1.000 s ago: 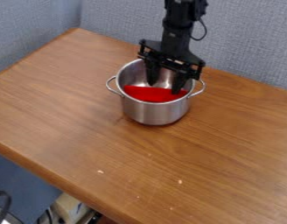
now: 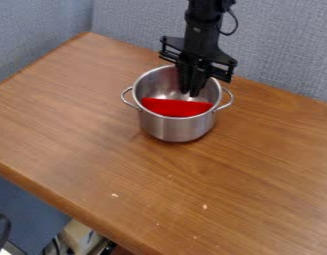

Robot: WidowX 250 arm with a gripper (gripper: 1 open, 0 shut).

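Observation:
A steel pot (image 2: 177, 127) with two side handles stands on the wooden table (image 2: 87, 149). A red object (image 2: 173, 106) lies inside it. My black gripper (image 2: 190, 84) hangs over the pot's back part, its fingertips down at or just inside the rim above the red object. It looks shut, and nothing shows between its fingers, though the tips are small and dark.
The table is bare left, right and in front of the pot. A grey padded wall runs behind it and along the left. Cables and other items show below the table's edge at the lower left.
My gripper has closed and moved slightly up over the pot, and more of the pot's inside shows. The pot has stayed in place.

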